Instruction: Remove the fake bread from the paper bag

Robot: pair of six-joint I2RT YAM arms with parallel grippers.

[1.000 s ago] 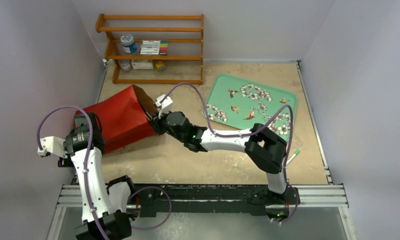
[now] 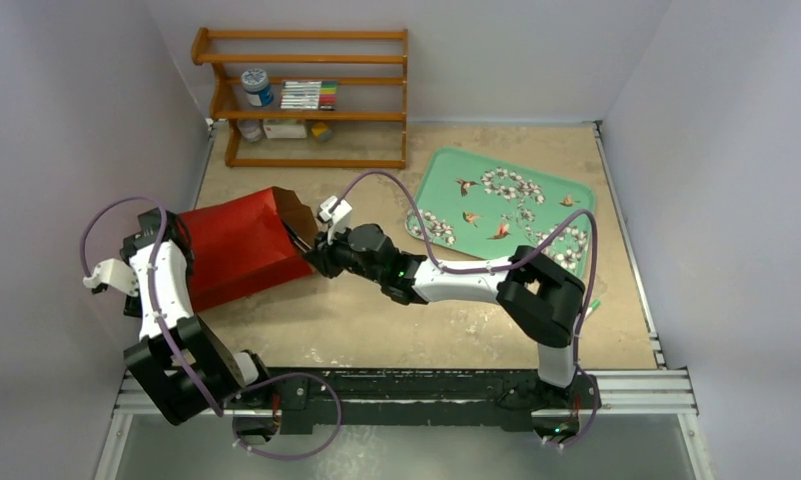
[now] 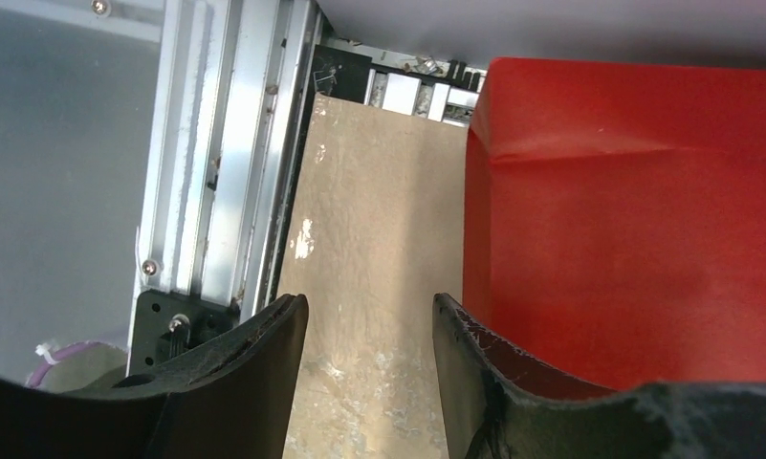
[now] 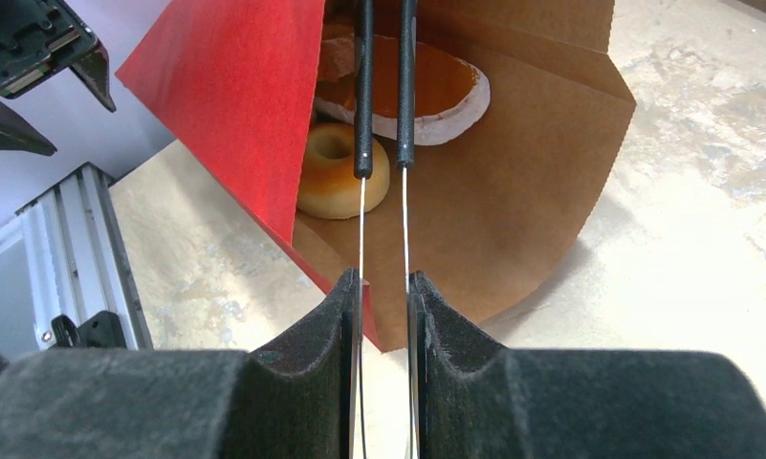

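Note:
The red paper bag (image 2: 241,245) lies on its side at the left, its brown-lined mouth toward my right arm. Inside it, the right wrist view shows a ring-shaped bread (image 4: 329,196) and, deeper, a brown-topped bread piece (image 4: 455,120). My right gripper is shut on metal tongs (image 4: 406,105), whose black-tipped arms reach into the mouth, slightly apart. They overlap the deeper bread in view; whether they touch it I cannot tell. By the bag's closed end, my left gripper is part open with nothing between its fingers; the bag is just beside them.
A green flowered tray (image 2: 451,175) lies at the right of the table. Against the back stands a wooden shelf (image 2: 316,115) with jars and pens. The left wall is close to my left arm. Bare table shows between bag and tray.
My left arm has shifted left and bent, uncovering more of the bag's closed end. The bag has tilted slightly, its mouth's upper edge lower in the top view. The right arm has barely moved.

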